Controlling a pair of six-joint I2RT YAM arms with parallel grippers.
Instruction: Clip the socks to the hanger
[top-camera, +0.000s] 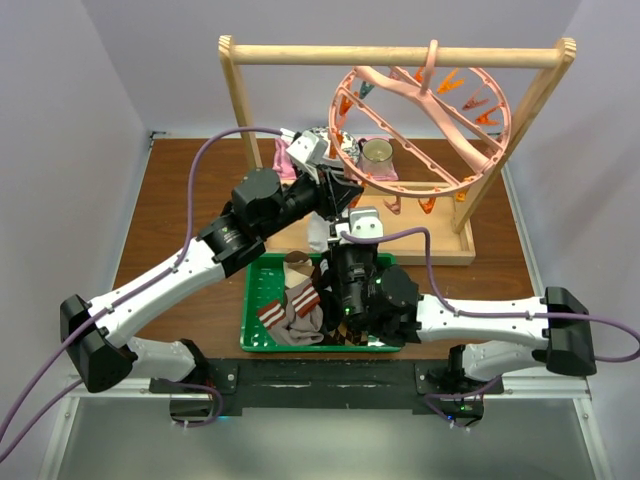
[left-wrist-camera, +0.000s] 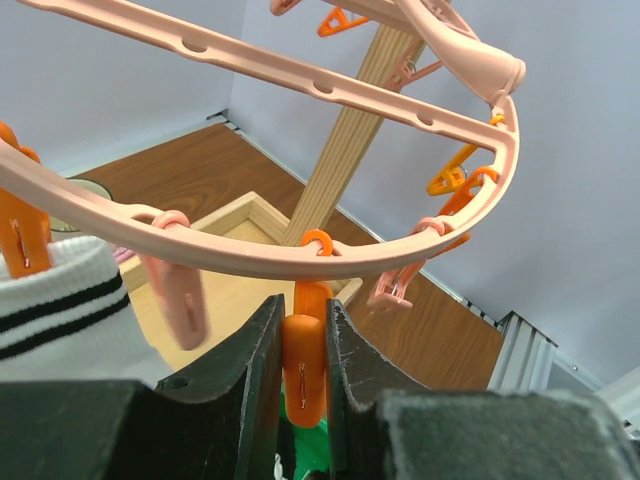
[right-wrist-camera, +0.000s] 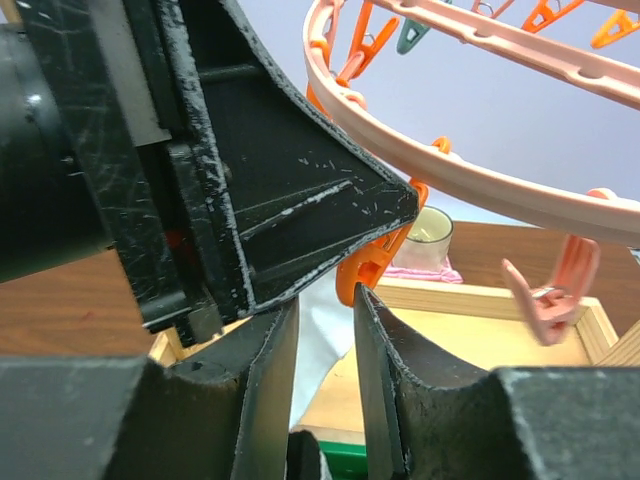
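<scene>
The pink round hanger (top-camera: 480, 175) hangs from the wooden rack, with coloured clips. My left gripper is shut on an orange clip (left-wrist-camera: 304, 375) at the hanger's rim. A white sock (left-wrist-camera: 70, 315) with black stripes hangs from a neighbouring clip. My right gripper is just below the left one, at the lower tip of that orange clip, its fingers close together; whether anything is between them is unclear. In the top view both grippers largely hide their tips.
A green tray (top-camera: 255, 320) of socks lies below. A wooden box (top-camera: 450, 245) stands under the rack, a cup (top-camera: 375, 155) behind. Clear floor lies at either side.
</scene>
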